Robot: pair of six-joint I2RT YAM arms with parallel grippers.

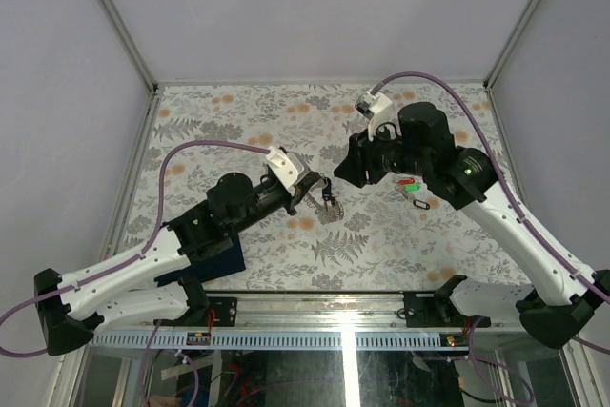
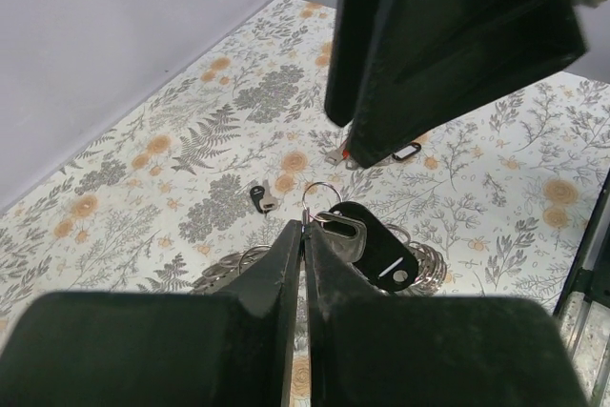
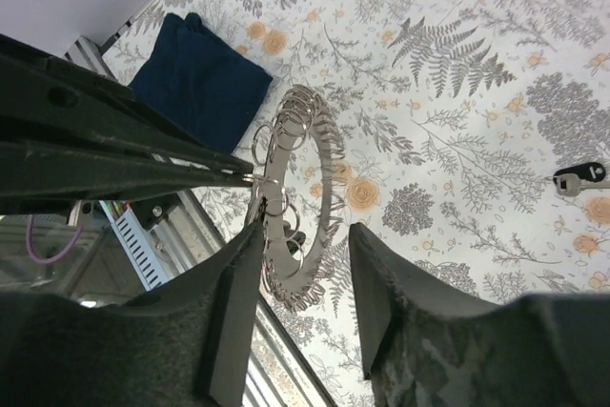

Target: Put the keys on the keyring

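My left gripper is shut, with the thin silver keyring [image 2: 322, 188] rising from between its fingertips. A black-headed key [image 2: 393, 262] hangs at that ring, right beside the fingertips; whether it is fully threaded I cannot tell. Below dangles a silver loop strung with many small rings [image 3: 319, 121]. The right gripper stands open, its fingers either side of the lower part of this loop from its own camera, apparently apart from it. From above, the black key [image 1: 327, 189] hangs between the two grippers, with the right gripper [image 1: 355, 178] just to its right.
A small black key [image 2: 262, 199] lies loose on the floral mat. Red, green and black keys [image 1: 412, 187] lie at the right, below the right arm. A dark blue cloth [image 3: 205, 83] is at the left front. The mat's middle is mostly free.
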